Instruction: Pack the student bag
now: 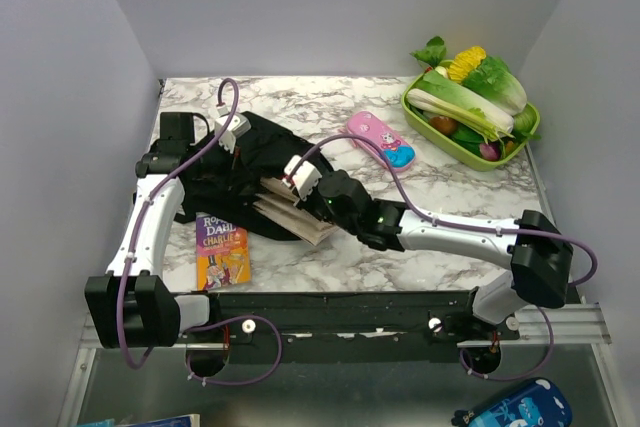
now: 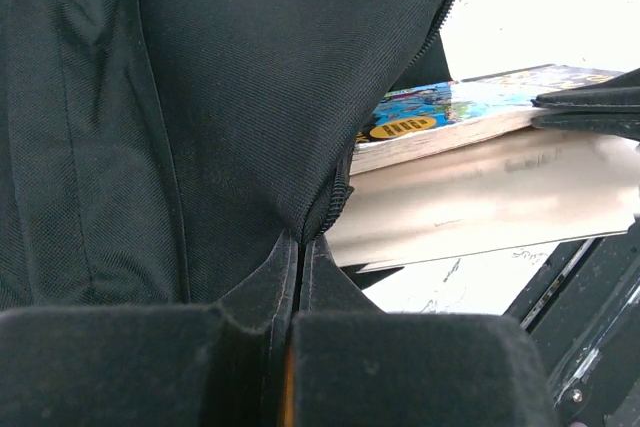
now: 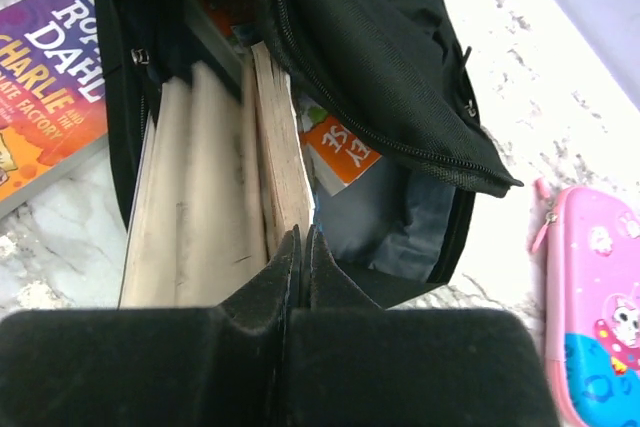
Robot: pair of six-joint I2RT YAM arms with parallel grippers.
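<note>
The black bag (image 1: 270, 147) lies open. My left gripper is shut at the edge of the bag's zipped opening (image 2: 335, 197), perhaps pinching fabric. A cream-paged book, its pages splayed open, stands partly inside the bag and sticks out of it; it shows a blue cover (image 2: 450, 97). My right gripper is shut at the end of a page block (image 3: 280, 147); whether it holds that book is unclear. An orange-covered book (image 3: 340, 147) lies deeper inside. A Roald Dahl book (image 1: 222, 247) lies outside, at the front left.
A pink pencil case (image 1: 375, 135) lies right of the bag. A green basket (image 1: 425, 137) of vegetables sits at back right. The right front of the marble surface is mostly clear. A blue case (image 1: 520, 407) is below the front edge.
</note>
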